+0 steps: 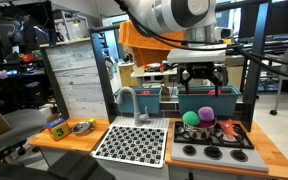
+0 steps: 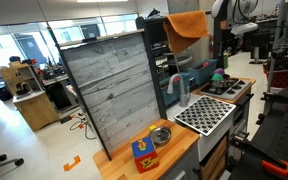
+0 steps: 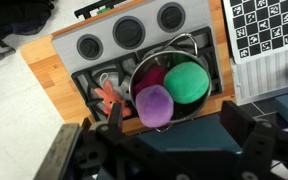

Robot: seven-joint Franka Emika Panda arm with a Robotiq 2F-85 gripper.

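My gripper (image 1: 201,84) stands open above the stove, with its fingers apart and nothing between them. Below it, a metal pot (image 3: 135,76) sits on the cooktop. Inside the pot are a purple round object (image 3: 154,104), a green round object (image 3: 187,83) and a dark red one (image 3: 152,77), partly covered by the others. From the wrist camera, the pot lies ahead of and between the dark fingers. In exterior view 1 the green object (image 1: 191,118) and purple object (image 1: 206,114) show above the pot's rim.
An orange-red toy (image 3: 109,95) lies on the cooktop beside the pot. Black burner grates are under the pot. A white drying grid (image 1: 131,144), a metal bowl (image 1: 81,128) and a colourful box (image 1: 58,129) lie leftward. Blue bins (image 1: 208,102) stand behind the stove.
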